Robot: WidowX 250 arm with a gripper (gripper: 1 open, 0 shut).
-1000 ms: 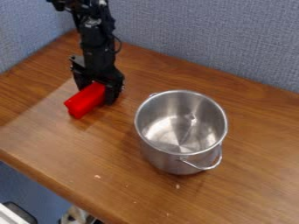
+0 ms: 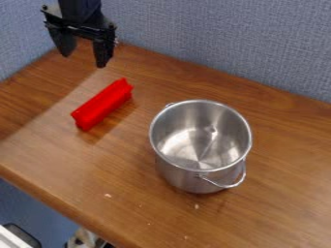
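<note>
My black gripper (image 2: 80, 48) is raised at the upper left, above and behind a red block (image 2: 103, 104), apart from it and open, its fingers pointing down with nothing seen between them. The elongated block lies diagonally on the wooden table, left of a large steel pot (image 2: 200, 145). The pot stands upright with a wire handle, and its visible inside is empty.
The wooden table (image 2: 142, 203) is clear in front and to the right of the pot. Grey padded walls (image 2: 246, 44) border the back and left. The table's front-left edge drops to a blue floor.
My gripper has moved up and back to the upper left, away from the red block it was over. The block lies in about the same place, now uncovered.
</note>
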